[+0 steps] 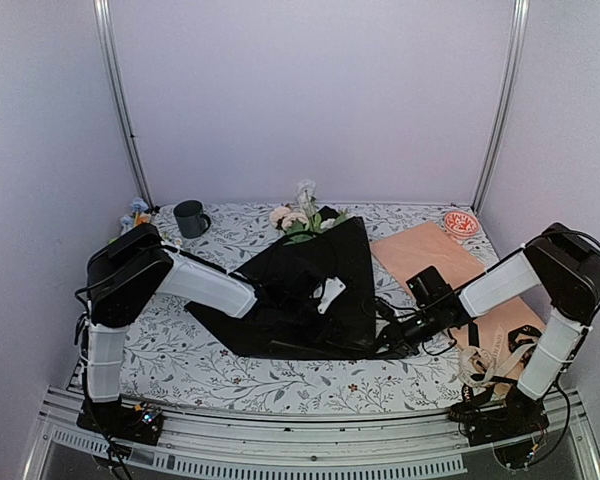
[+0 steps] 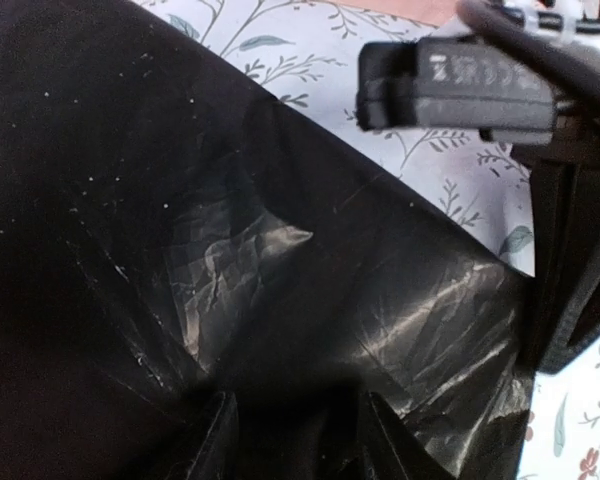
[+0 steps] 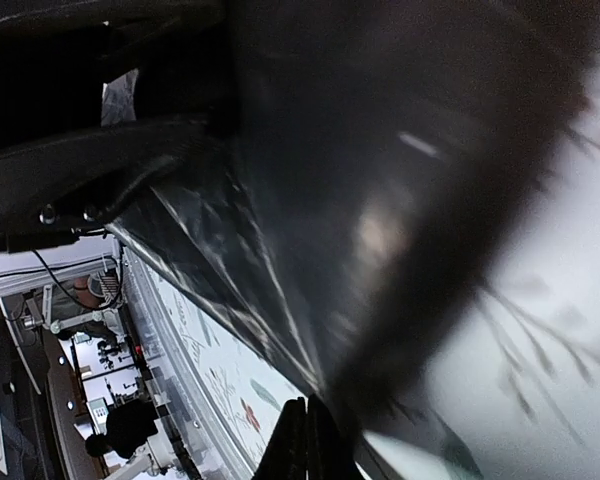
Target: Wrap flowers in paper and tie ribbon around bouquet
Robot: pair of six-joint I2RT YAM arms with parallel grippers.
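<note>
A black wrapping sheet (image 1: pixel 355 260) lies across the middle of the table, creased and glossy in the left wrist view. The fake flowers (image 1: pixel 295 222), pale pink and white with green leaves, show at its far end; their stems are hidden. Over the sheet, my left gripper stands open, its two fingertips apart above the black surface. My right gripper is shut at the sheet's near right corner, its tips against or very close to the edge. Whether any of the thin sheet is pinched between them cannot be made out.
Cream ribbon (image 1: pixel 475 368) lies in loops at the front right, by the right arm's base. A peach sheet (image 1: pixel 430 250) covers the right side, with an orange-and-white round item (image 1: pixel 461 223) behind it. A dark mug (image 1: pixel 191 219) stands at the back left.
</note>
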